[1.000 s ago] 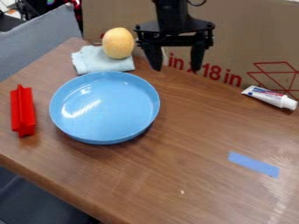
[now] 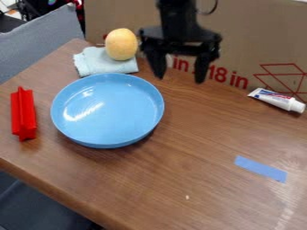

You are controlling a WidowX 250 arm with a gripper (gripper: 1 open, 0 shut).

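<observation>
The black gripper [image 2: 180, 65] hangs at the top centre, above and behind the blue plate [image 2: 107, 110], in front of the cardboard. It is blurred, with its two fingers apart and nothing visible between them. A yellow round object [image 2: 121, 44] sits at the back left by a folded light cloth [image 2: 103, 61]. A red bar-like object [image 2: 23, 115] lies left of the plate. A white tube [image 2: 277, 100] lies at the right.
A cardboard panel [image 2: 258, 36] backs the wooden table [image 2: 192, 180]. A blue tape strip [image 2: 260, 168] is at the right. The front and right-centre of the table are clear. A grey surface [image 2: 34, 49] borders the left.
The gripper has shifted slightly and now looks blurred. The objects on the table have not visibly moved.
</observation>
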